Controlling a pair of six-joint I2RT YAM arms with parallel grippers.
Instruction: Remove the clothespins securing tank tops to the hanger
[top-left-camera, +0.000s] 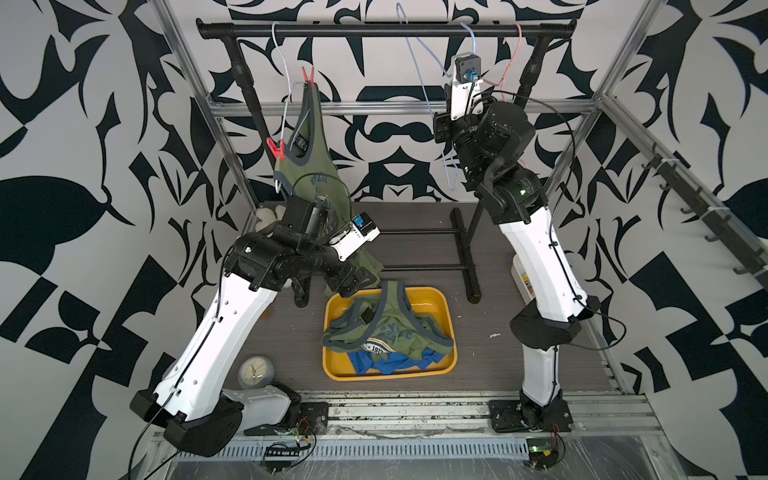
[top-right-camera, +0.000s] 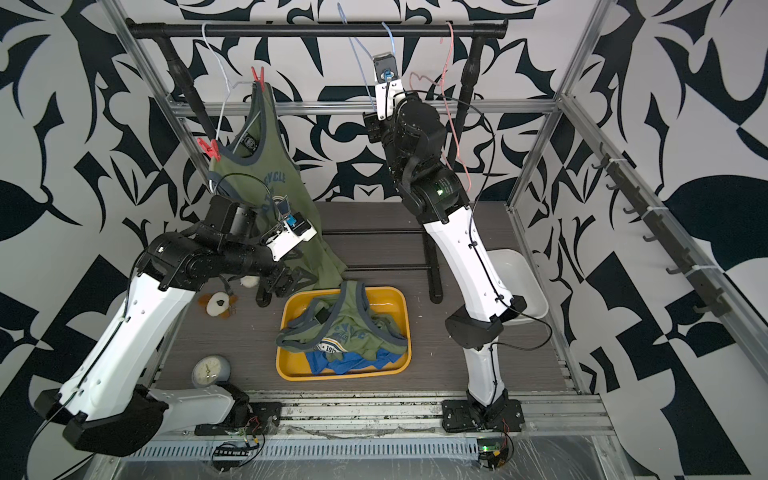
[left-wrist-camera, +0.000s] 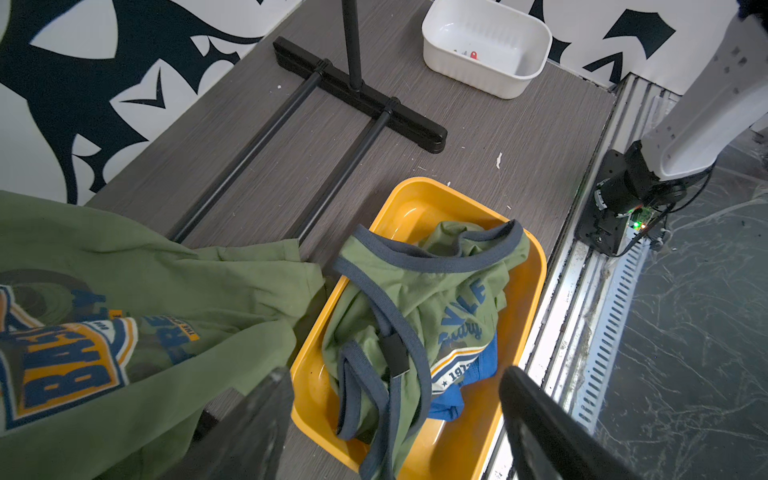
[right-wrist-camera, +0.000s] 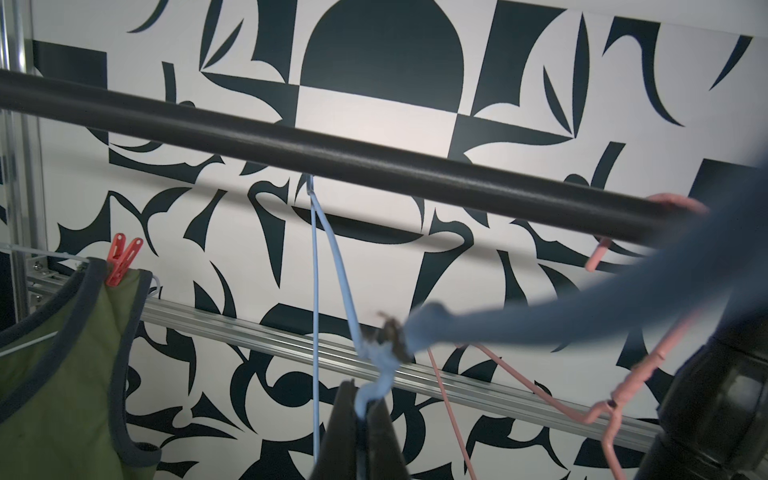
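Observation:
A green tank top (top-left-camera: 328, 172) hangs on a white hanger (top-left-camera: 284, 68) at the left of the rack, with red clothespins at two spots: an upper clothespin (top-left-camera: 309, 76) and a lower clothespin (top-left-camera: 276, 149). In the right wrist view, one red clothespin (right-wrist-camera: 123, 260) grips a strap. My right gripper is shut on the thin wire of a blue hanger (right-wrist-camera: 340, 272), up by the rack's bar; whether its hook rests on the bar I cannot tell. My left gripper stands open and empty, above the yellow basket and beside the hanging top's lower end.
A yellow basket (top-left-camera: 327, 364) holds another green tank top (top-left-camera: 404, 324) over blue cloth. The black bar (top-left-camera: 384, 30) also carries a pink hanger (top-right-camera: 452, 88). On the right stands a white bin (left-wrist-camera: 480, 72) with small red bits inside. A round clock (top-left-camera: 256, 371) sits front left.

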